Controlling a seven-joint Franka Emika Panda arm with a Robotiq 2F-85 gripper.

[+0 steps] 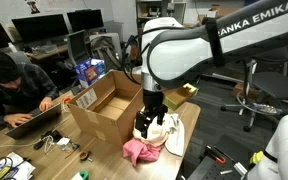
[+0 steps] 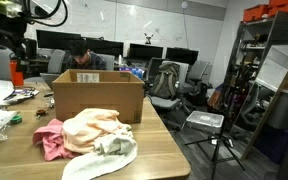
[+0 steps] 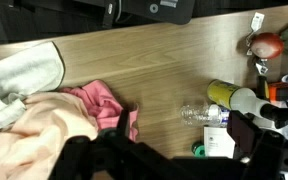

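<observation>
My gripper stands open above the wooden table, nothing showing between its fingers. To its left in the wrist view lie three crumpled cloths: a white one, a peach one and a pink one. A large open cardboard box sits behind the cloths in the second exterior view; much of its inside is hidden there. In the first exterior view the gripper hangs near the box's corner, in front of the cloths, partly covering them.
Right of the gripper in the wrist view are a yellow can, a clear bottle, a white label or paper and a dark red round object. Bare table lies between cloths and clutter. A person sits behind the table.
</observation>
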